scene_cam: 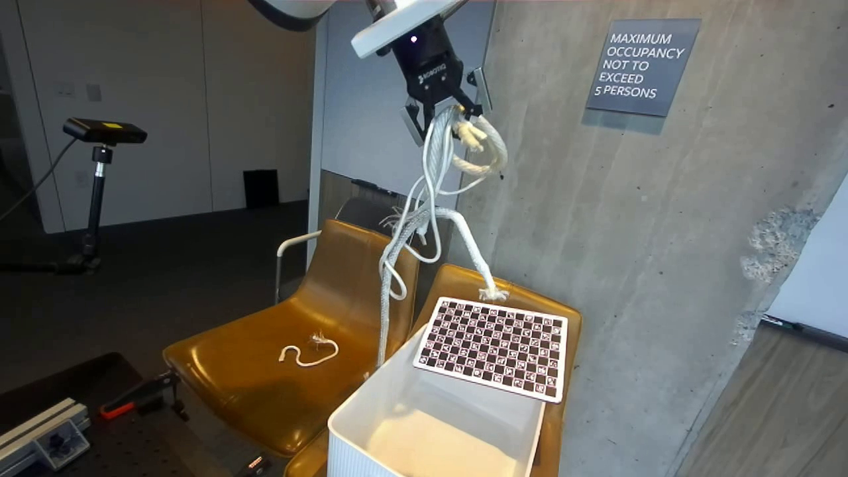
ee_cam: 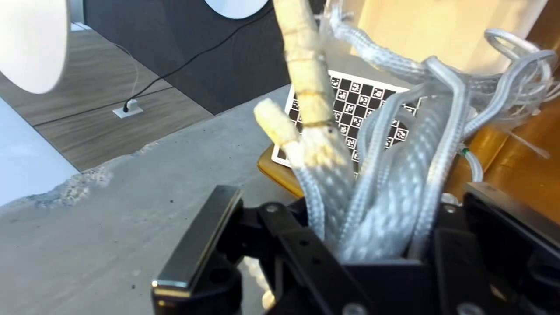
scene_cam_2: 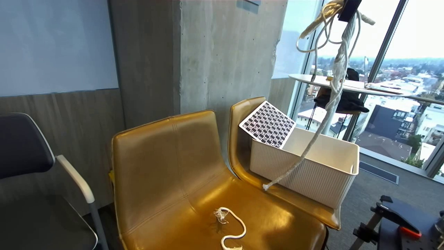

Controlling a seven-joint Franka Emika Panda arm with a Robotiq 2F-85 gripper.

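Note:
High above the chairs in exterior view 1, my gripper (scene_cam: 447,110) is shut on a bundle of white and grey ropes (scene_cam: 433,171). The ropes (ee_cam: 391,194) pass between the fingers in the wrist view, some with yellowish taped ends. Long strands dangle down; one grey strand (scene_cam_2: 333,102) hangs across the front of the white box (scene_cam_2: 287,164) in exterior view 2. A short white piece of rope (scene_cam: 310,355) with a frayed end lies alone on the seat of the brown chair (scene_cam: 238,342).
The open box (scene_cam: 373,397) stands on the second brown chair, its visible floor bare. A checkered board (scene_cam: 493,346) leans across its back end. A concrete wall (scene_cam: 636,262) rises behind. At the lower left sits a dark table with a clamp (scene_cam: 139,393).

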